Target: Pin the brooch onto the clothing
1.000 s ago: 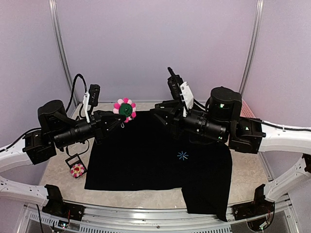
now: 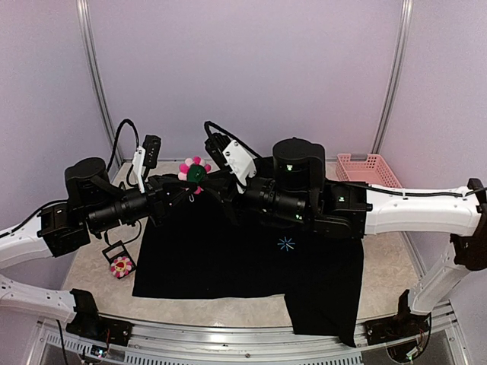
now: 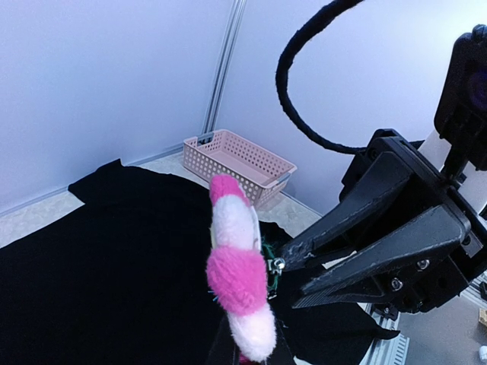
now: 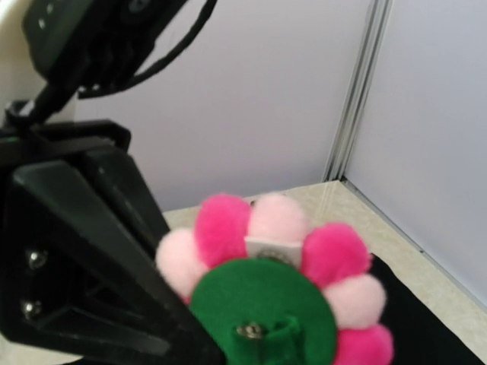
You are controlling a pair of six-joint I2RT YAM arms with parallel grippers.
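The flower brooch [image 2: 196, 169], with pink and white plush petals and a green back, is held in the air by my left gripper [image 2: 185, 190], shut at its lower edge. In the left wrist view the brooch [image 3: 237, 277] stands edge-on, its metal clasp [image 3: 276, 265] toward the right. My right gripper is close behind it, fingers apart near the clasp; whether they touch it I cannot tell. The right wrist view shows the green back [image 4: 262, 304] facing that camera. Black clothing [image 2: 221, 262] lies spread flat below both arms.
A second flower item [image 2: 121, 266] with a dark frame lies on the table left of the clothing. The pink basket [image 2: 369, 170] stands at the back right. A blue mark [image 2: 286, 243] is on the clothing. Both arms are close together above the cloth.
My right gripper has moved left, from well apart to right at the brooch, and now partly covers it in the top view. The left gripper and brooch have barely moved.
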